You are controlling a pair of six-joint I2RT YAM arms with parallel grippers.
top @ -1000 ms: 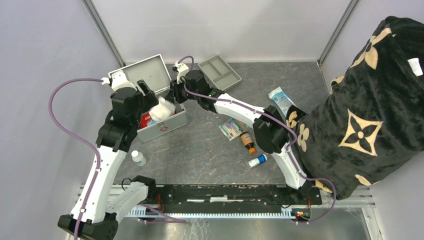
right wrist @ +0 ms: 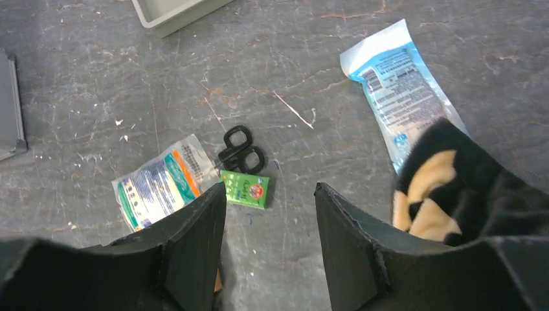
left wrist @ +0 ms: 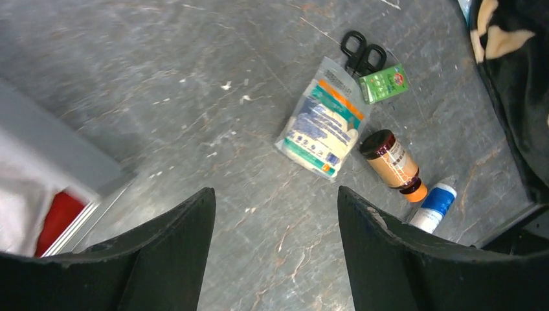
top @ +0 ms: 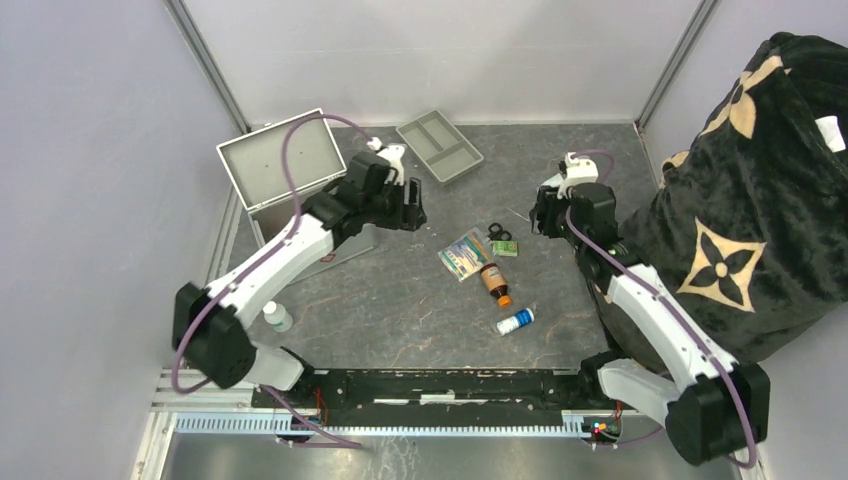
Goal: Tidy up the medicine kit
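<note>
My left gripper (top: 410, 205) stands open above the table, right of the lidded metal kit box (top: 335, 260). My right gripper (top: 545, 215) hangs open over the right side, nothing between its fingers. Below lie a small pouch (left wrist: 320, 123), black scissors (right wrist: 241, 149), a green box (right wrist: 245, 189), a brown bottle (left wrist: 393, 165), a blue-white tube (left wrist: 434, 207) and a blue-white packet (right wrist: 401, 91). A white bottle (top: 277, 316) stands in front of the kit box, which is partly hidden by my left arm.
A grey divided tray (top: 440, 145) lies at the back centre. A dark patterned blanket (top: 760, 200) covers the right side, reaching beside the packet. The table's front middle is clear.
My left gripper has moved right from over the kit box. My right gripper has swung from beside the kit box to the right side, above the packet.
</note>
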